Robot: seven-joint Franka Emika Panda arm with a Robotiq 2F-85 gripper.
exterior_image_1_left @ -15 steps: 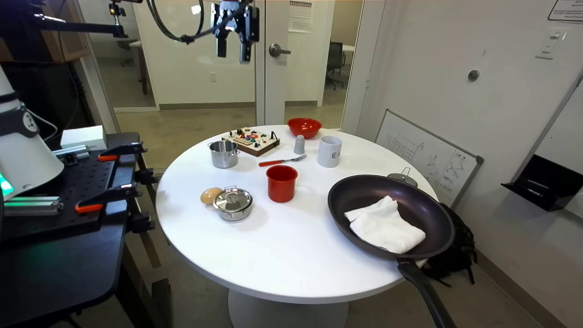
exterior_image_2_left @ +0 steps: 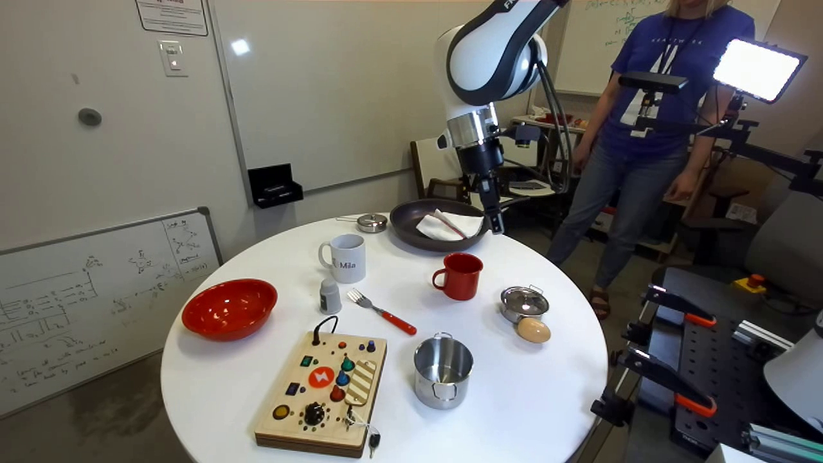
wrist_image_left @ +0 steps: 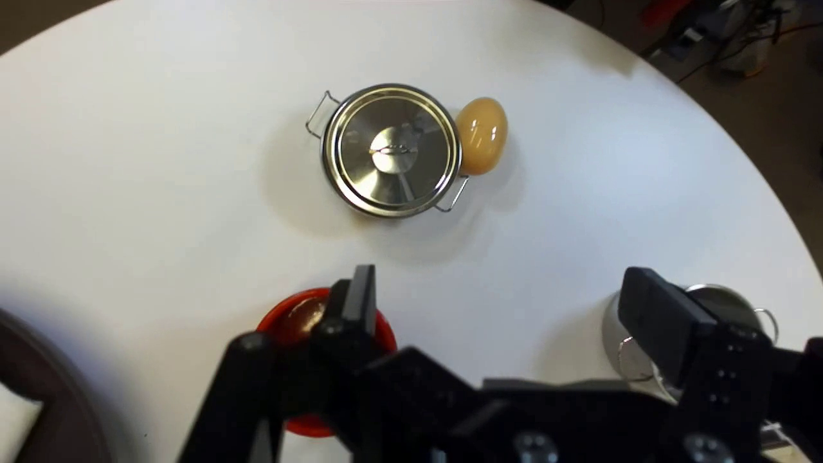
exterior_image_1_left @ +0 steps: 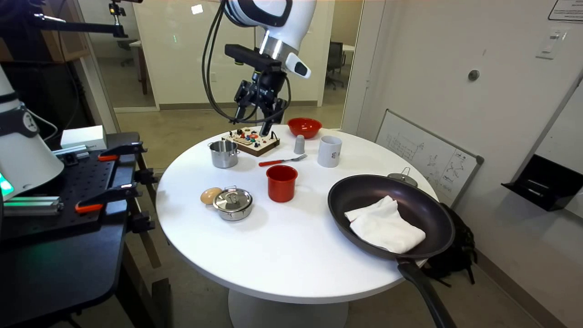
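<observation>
My gripper (exterior_image_1_left: 253,123) is open and empty, its fingers wide apart and pointing down above the table. In the wrist view, one finger (wrist_image_left: 359,297) overlaps the red mug (wrist_image_left: 295,316) and the other overlaps the open steel pot (wrist_image_left: 721,301); both are partly hidden. Ahead of the fingers lies a small lidded steel pot (wrist_image_left: 393,150) with wire handles. A brown egg (wrist_image_left: 483,135) rests right beside this pot, apparently touching it.
A black pan (exterior_image_1_left: 350,191) holding a white cloth (exterior_image_1_left: 388,227) overhangs the table edge. A fork (exterior_image_2_left: 383,312), white mug (exterior_image_2_left: 347,258), grey shaker (exterior_image_2_left: 330,296), red bowl (exterior_image_2_left: 231,308) and switch board (exterior_image_2_left: 285,393) share the table. Its front in exterior view 1 is clear.
In exterior view 1, my gripper has come down and a little to the right, and is tilted now. The objects on the table have not moved.
</observation>
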